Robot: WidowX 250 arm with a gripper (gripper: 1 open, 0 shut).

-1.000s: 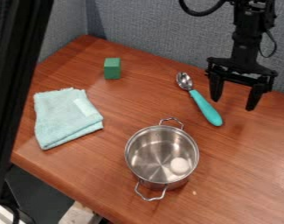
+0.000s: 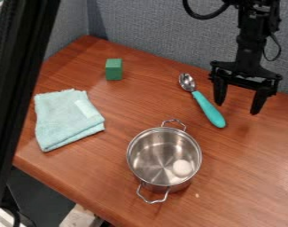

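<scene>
My black gripper (image 2: 238,96) hangs at the upper right against the back wall, its two fingers spread open with nothing between them, just right of a spoon with a turquoise handle (image 2: 209,111) and a metal head. A steel pot (image 2: 150,163) with two wire handles stands at the front middle. A folded pale blue cloth (image 2: 68,121) lies on the left, and a green block (image 2: 112,69) sits toward the back left.
The wooden table (image 2: 238,186) has bare room on the right and around the middle. A grey padded wall (image 2: 146,31) closes the back, and the table's edge runs along the lower left.
</scene>
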